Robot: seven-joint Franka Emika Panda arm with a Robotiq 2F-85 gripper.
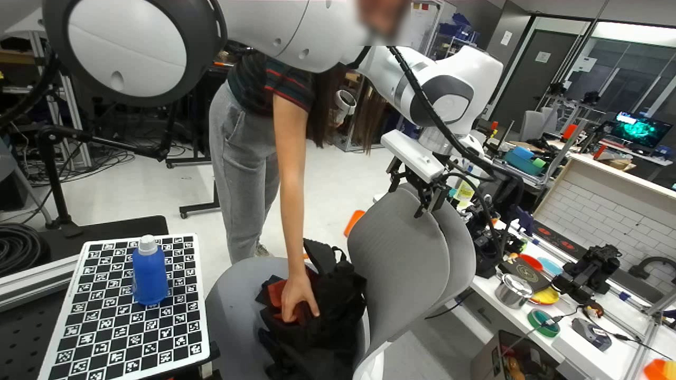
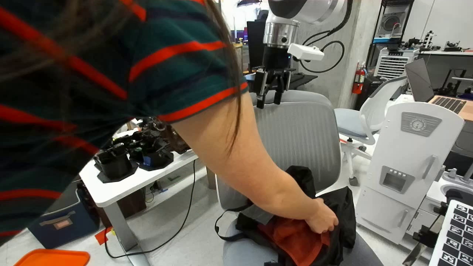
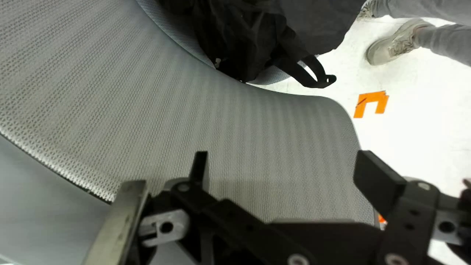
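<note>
My gripper stands open above the top of a grey chair's backrest (image 3: 247, 132), with nothing between its fingers. In exterior view 2 the gripper (image 2: 269, 102) points down in front of the backrest's upper edge. A black cloth with a rust-red part (image 2: 298, 237) lies crumpled on the chair seat. A person's hand (image 2: 322, 218) rests on that cloth. In the wrist view the black cloth (image 3: 247, 35) shows beyond the backrest, well away from my fingers, a loop of strap hanging past the seat.
A blue bottle with a white cap (image 1: 150, 272) stands on a checkered board (image 1: 108, 323) left of the chair. The person (image 1: 253, 145) leans over the seat. A white counter with pots and dishes (image 1: 514, 290) lies to the right.
</note>
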